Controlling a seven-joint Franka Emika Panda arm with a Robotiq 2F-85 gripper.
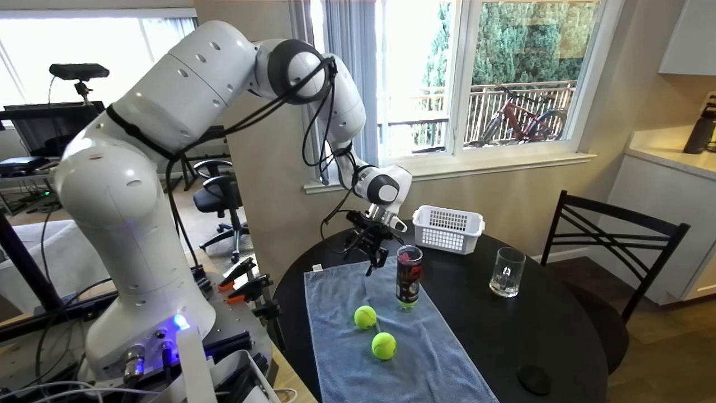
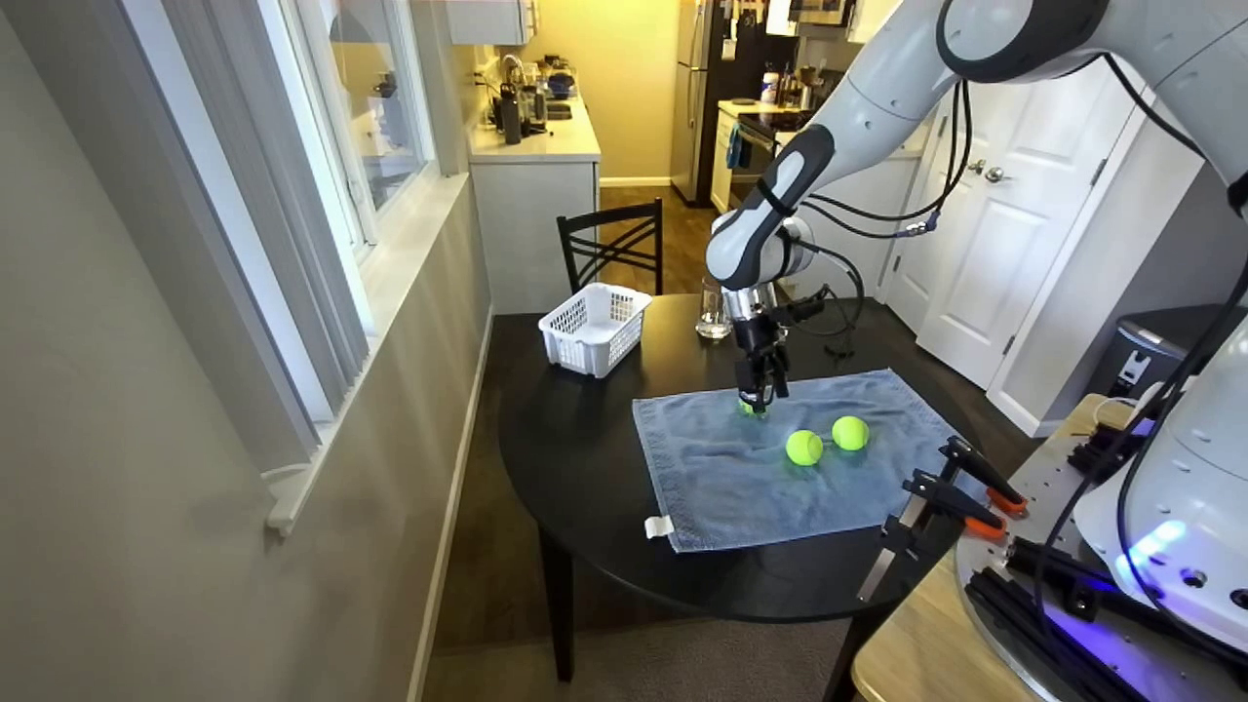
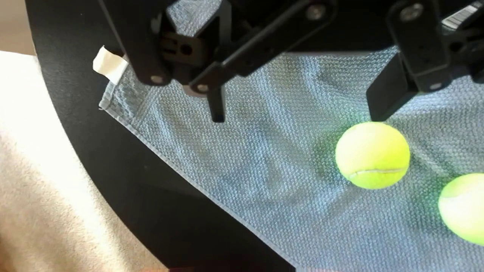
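Two yellow-green tennis balls, the nearer and the farther, lie on a blue towel. A clear-sided tennis ball can with dark and red print stands upright at the towel's right edge, something yellow-green showing at its bottom. My gripper is open over the towel, with no object between its fingers. In the wrist view one ball lies just beyond the right fingertip, and the other is cut by the frame edge. In exterior view 2 the arm mostly hides the can.
Behind the can stands a white basket. A clear glass and a dark round disc are on the black table's right side. Clamps sit at the near left table edge. The table between disc and towel is bare.
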